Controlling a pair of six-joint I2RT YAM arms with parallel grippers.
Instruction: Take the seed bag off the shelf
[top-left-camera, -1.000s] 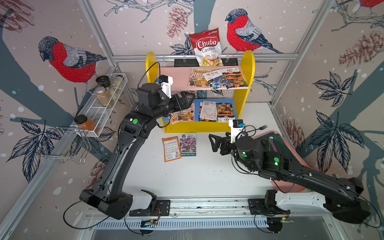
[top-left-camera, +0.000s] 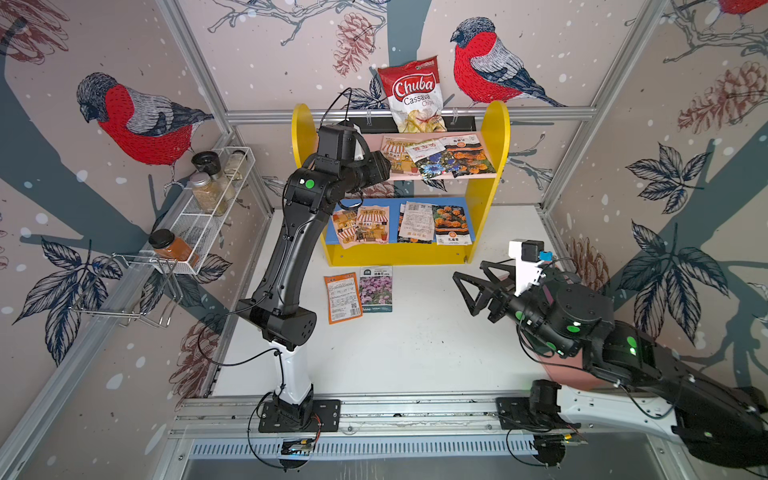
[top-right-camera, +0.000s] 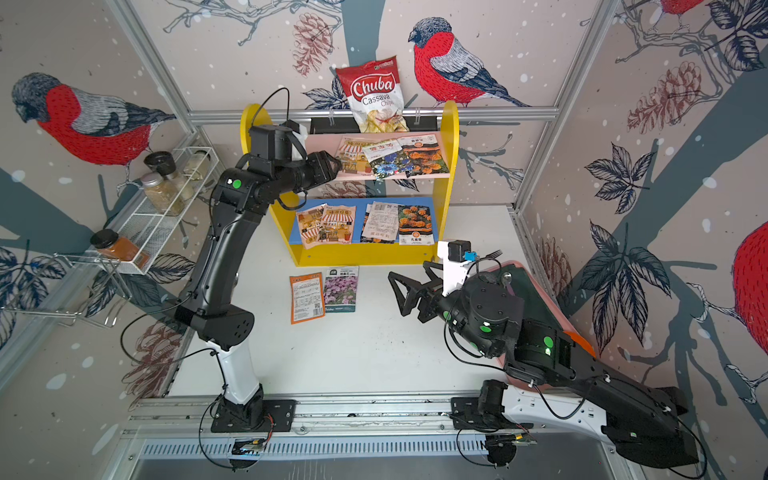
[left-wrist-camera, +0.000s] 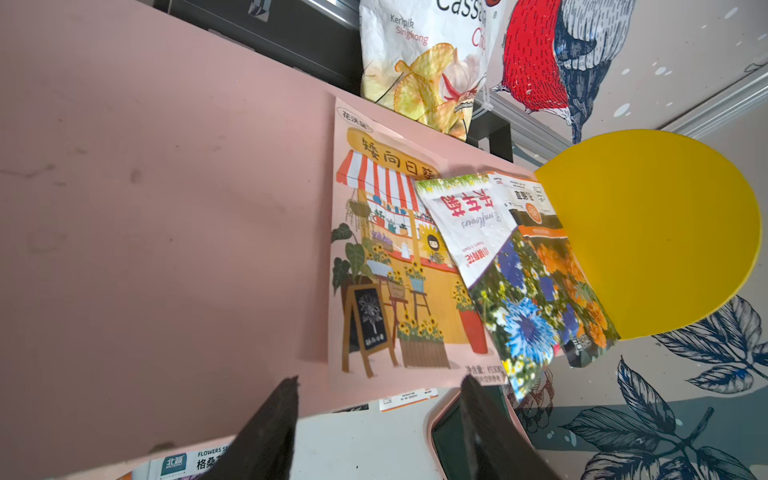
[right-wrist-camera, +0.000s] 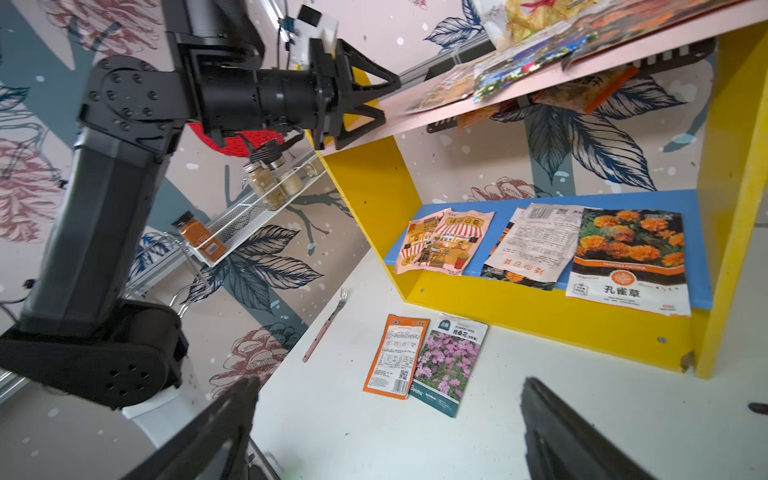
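Note:
Seed bags lie on both shelves of the yellow rack (top-left-camera: 496, 120). A sunflower bag (left-wrist-camera: 400, 304), a cornflower bag (left-wrist-camera: 520, 328) and a marigold bag (left-wrist-camera: 584, 296) overlap on the upper pink shelf (left-wrist-camera: 184, 232). More bags (right-wrist-camera: 628, 260) lie on the blue lower shelf. My left gripper hangs at the upper shelf's left part, its fingertips near the front edge below the sunflower bag in the left wrist view, part open, nothing seen between them. My right gripper (top-left-camera: 472, 288) stands open and empty above the table's right side.
Two packets (top-left-camera: 342, 297) lie on the table before the rack. A chips bag (top-left-camera: 412, 92) stands at the top back. A wire rack with jars (top-left-camera: 172, 248) is at the left, a pink-rimmed tray behind the right arm. The table's front middle is clear.
My left gripper has moved toward the back to the upper shelf. My right arm has shifted right in the top left view.

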